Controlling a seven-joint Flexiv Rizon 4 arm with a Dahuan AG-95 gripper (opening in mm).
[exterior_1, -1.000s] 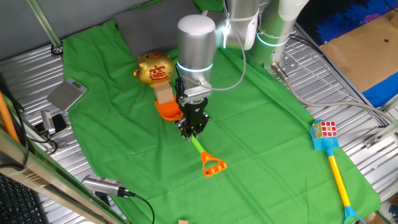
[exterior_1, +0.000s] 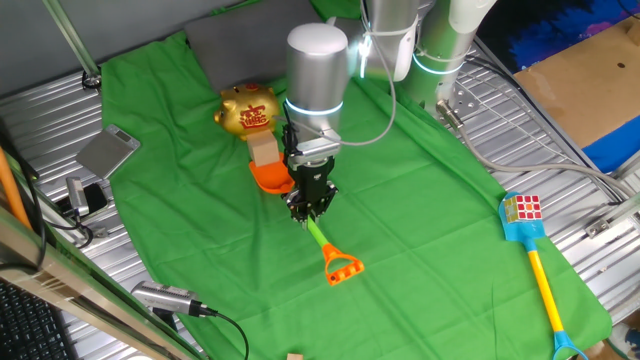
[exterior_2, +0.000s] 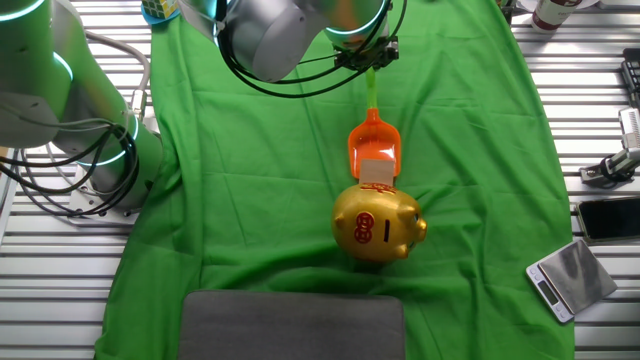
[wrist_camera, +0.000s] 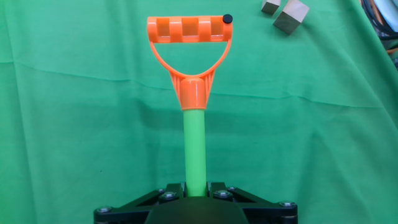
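Note:
My gripper (exterior_1: 308, 214) is shut on the green shaft (wrist_camera: 195, 146) of a toy shovel, with a finger against each side in the wrist view. The shovel's orange grip (wrist_camera: 190, 30) points away from the arm, and its orange scoop (exterior_2: 372, 135) faces the piggy bank. A wooden block (exterior_2: 377, 172) sits at the scoop's front edge, between it and the gold piggy bank (exterior_2: 365, 225). In exterior view 1 the block (exterior_1: 264, 149) partly covers the scoop (exterior_1: 272, 178). Whether the block rests in the scoop or only against its lip, I cannot tell.
A blue and yellow shovel (exterior_1: 541, 280) lies at the right with a puzzle cube (exterior_1: 522, 208) on its blade. Two small blocks (wrist_camera: 291, 16) lie beyond the orange grip. A dark mat (exterior_2: 290, 325) is behind the bank; a scale (exterior_2: 571, 280) stands aside. Green cloth around is mostly clear.

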